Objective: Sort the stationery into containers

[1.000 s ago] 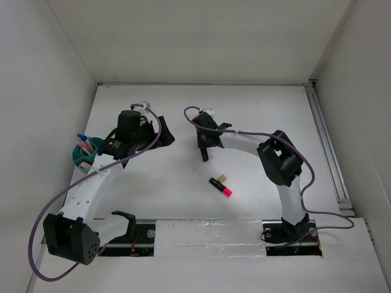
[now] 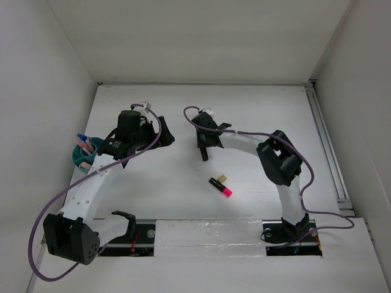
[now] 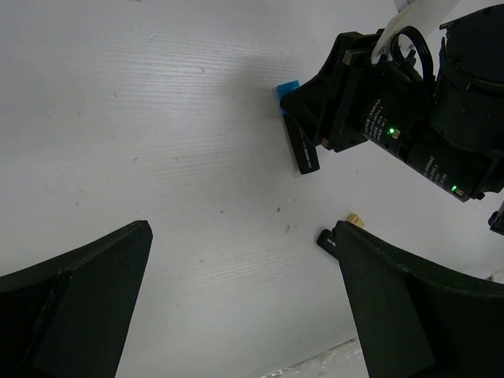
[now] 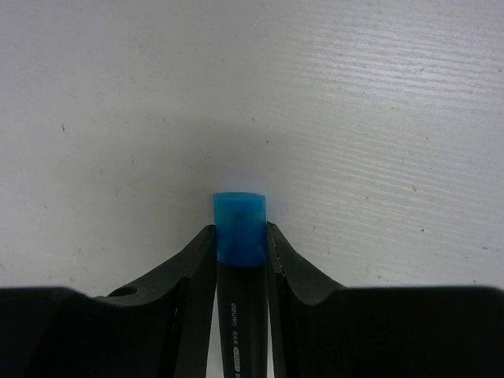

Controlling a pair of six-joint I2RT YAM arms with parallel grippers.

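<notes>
A black marker with a blue cap (image 4: pixel 240 228) lies on the white table, with my right gripper down at its cap, fingertips touching it on both sides. In the left wrist view the same marker (image 3: pixel 302 147) shows partly behind the right arm. My left gripper is open and empty, above bare table left of the marker. A black and pink marker (image 2: pixel 220 187) and a small tan piece (image 2: pixel 222 178) lie toward the front. A teal container (image 2: pixel 81 160) holding several pens stands at the far left.
Walls enclose the table (image 2: pixel 146 189) at the back and sides, with metal rails (image 2: pixel 324 140) along the edges. The table's middle front and back are largely clear.
</notes>
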